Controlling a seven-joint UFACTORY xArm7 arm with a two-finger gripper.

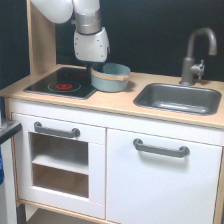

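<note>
A blue-grey pot [113,80] stands upright on the wooden counter, at the right edge of the black stove top [58,86]. From the top of the view, my white arm reaches down with its gripper [97,66] at the pot's left rim. The dark fingers are small and blend into the dark wall and the pot's handle area. Whether they touch or hold the pot cannot be made out.
To the right, a grey sink [180,98] sits in the counter below a tall faucet [191,62]. Bare counter [128,97] lies between pot and sink. Below are an oven door [60,150] and a white cabinet door [160,175], both with grey handles.
</note>
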